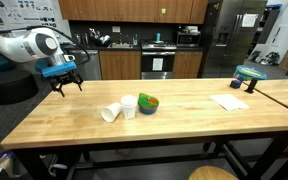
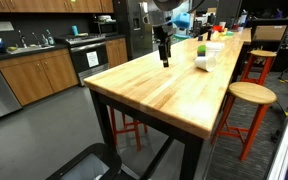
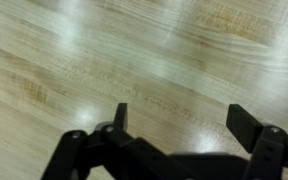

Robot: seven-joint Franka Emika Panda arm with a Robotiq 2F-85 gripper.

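Observation:
My gripper (image 1: pixel 70 91) hangs over the left part of the wooden table, its fingers apart. In the wrist view the gripper has only bare table between its fingers. A white cup (image 1: pixel 111 112) lies on its side on the table, to the right of the gripper. Beside it stands an upright white cup (image 1: pixel 130 106). A bowl (image 1: pixel 148 104) with green and red in it is just right of that cup. In the second exterior view the lying cup (image 2: pixel 205 63) is beyond the gripper (image 2: pixel 166 57) and to its right.
A white sheet (image 1: pixel 229 102) lies on the table's right half, with a stack of coloured lids or plates (image 1: pixel 249 74) behind it. Stools (image 2: pixel 252 95) stand along the table's side. The table (image 2: pixel 144 84) is bare below the gripper.

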